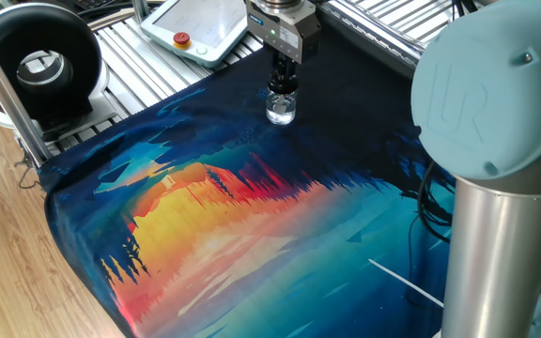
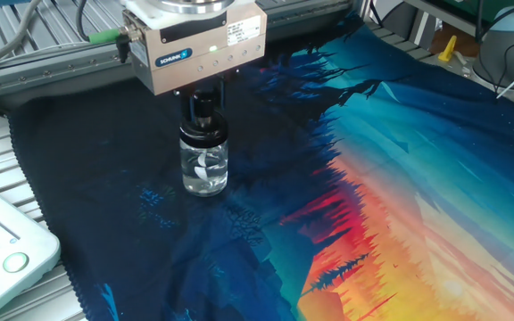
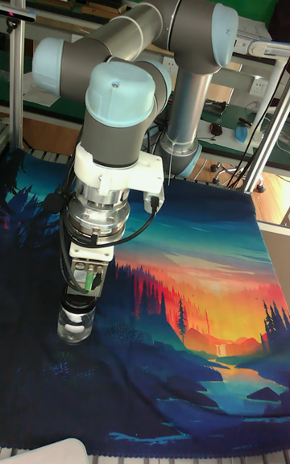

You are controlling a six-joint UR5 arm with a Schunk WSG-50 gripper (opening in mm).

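A small clear glass jar [image 2: 205, 171] with a black lid [image 2: 203, 132] stands upright on the dark part of the printed cloth. It holds clear liquid and some white pieces. Directly above it is my gripper [image 2: 203, 109], pointing down with its dark fingers at the lid. Black fingers against a black lid make it hard to see whether they grip it. From exterior view 1 the jar [image 1: 282, 108] shows right below the gripper body, and in exterior view 3 the jar [image 3: 76, 325] is partly covered from above by the gripper.
A landscape-printed cloth [image 1: 252, 235] covers the table, slightly wrinkled, with wide free room around the jar. The teach pendant [image 1: 200, 26] with a red stop button lies beyond the cloth's edge. A thin white strip [image 1: 404, 282] rests near the arm's column.
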